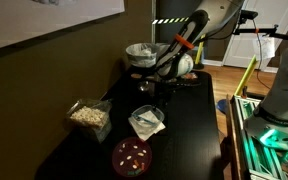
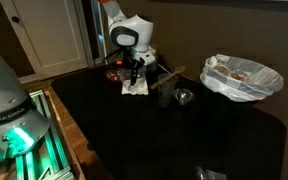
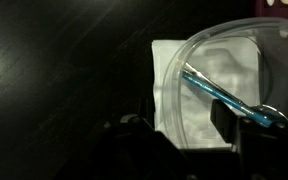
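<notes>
A clear plastic container (image 1: 145,123) stands on a white napkin (image 1: 158,127) on the dark table. In the wrist view, a utensil with a blue handle (image 3: 214,91) lies inside the container (image 3: 174,84), and part of the napkin (image 3: 165,55) shows past its rim. My gripper is open, its dark fingers apart with the container's near rim appearing between them in that view. How high they are above the rim is hard to tell. In the second exterior view the gripper (image 2: 137,73) points down over the napkin (image 2: 135,86); the container is mostly hidden there.
A dark red plate (image 1: 132,158) with small pieces lies beside the container. A clear tub of pale bits (image 1: 90,117) stands near the wall. A white-lined basket (image 2: 241,79), a dark cup (image 2: 166,95) and a metal cup (image 2: 184,96) stand farther off. Open table lies in front.
</notes>
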